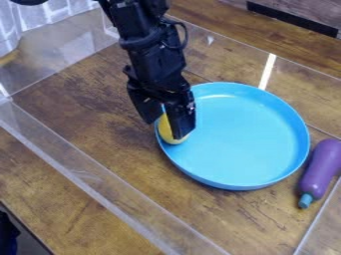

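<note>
My black gripper reaches down from the top over the left rim of a blue plate, its fingers around a yellow object lying on the plate's left side. The gripper partly hides that object, so whether the fingers touch or hold it cannot be told.
A purple object with a blue tip, like a toy eggplant or bottle, lies right of the plate on the wooden table. The left and front of the table are clear; clear panels run along the edges.
</note>
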